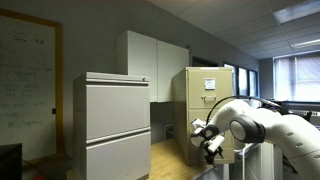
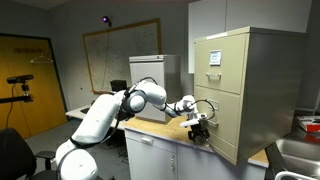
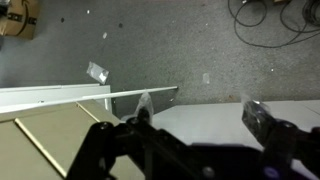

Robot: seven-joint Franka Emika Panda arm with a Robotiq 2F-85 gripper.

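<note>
A tall tan filing cabinet [image 1: 209, 86] stands on the wooden counter, its upper drawer handle and label holder facing the arm. In exterior view 2 the same tan cabinet [image 2: 220, 125] rises beside my gripper [image 2: 198, 137]. Low in front of the cabinet is my gripper [image 1: 212, 157], near the counter's edge. The wrist view looks down past the open gripper, with its fingers wide apart and nothing held between them. A tan panel [image 3: 70, 135] lies at lower left there, and a white surface [image 3: 210, 125] runs below the fingertips. Contact with the cabinet cannot be made out.
A light grey filing cabinet [image 1: 116, 125] stands farther along the wooden counter [image 1: 170, 160]. White wall cupboards [image 1: 153, 65] hang behind. A metal sink [image 2: 300, 155] is at the right. Cables [image 3: 275, 20] lie on the grey floor [image 3: 190, 45].
</note>
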